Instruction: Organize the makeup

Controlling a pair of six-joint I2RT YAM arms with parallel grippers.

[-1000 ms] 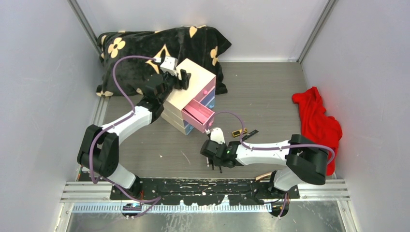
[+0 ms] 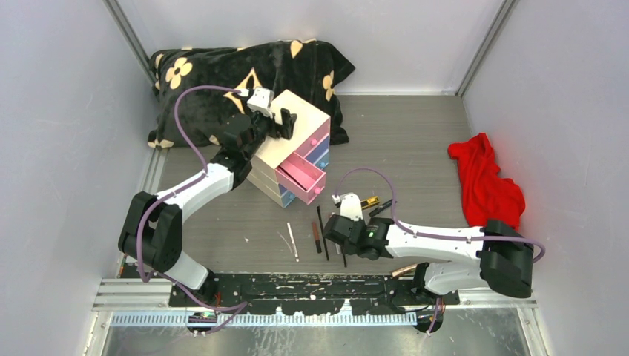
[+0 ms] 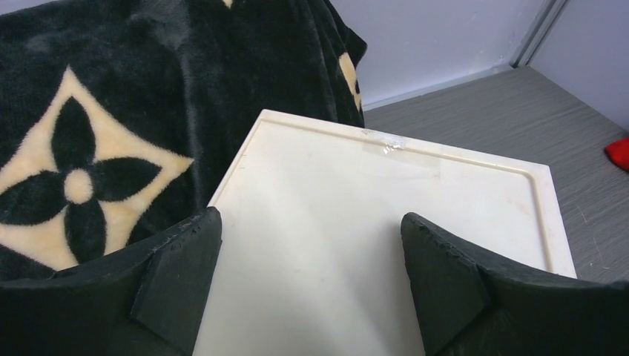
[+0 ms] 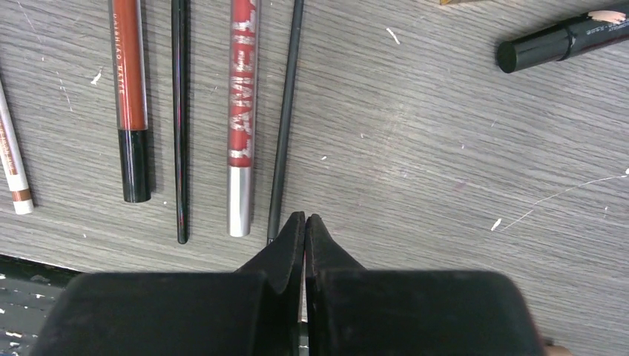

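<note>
A wooden organizer [image 2: 289, 111] has a pink drawer [image 2: 304, 178] pulled out. My left gripper stands open over the organizer's top. My right gripper is low over the makeup pencils, its fingertips together beside the lower end of a thin dark stick [image 4: 285, 111]; whether anything is between them is unclear. To their left lie a red pencil [image 4: 241, 119], a black pencil [image 4: 180, 119], a brown lip pencil [image 4: 132, 96] and a white pencil [image 4: 11, 163]. A black stick [image 4: 549, 44] lies at upper right.
A patterned black pillow [image 2: 200, 74] is behind the organizer, and a red cloth [image 2: 486, 185] lies at the right. The grey floor has a yellow object and a black stick on it behind the right arm, right of the organizer.
My right arm has moved rightward, uncovering more of the pencils in the top view. The left arm has stayed in place.
</note>
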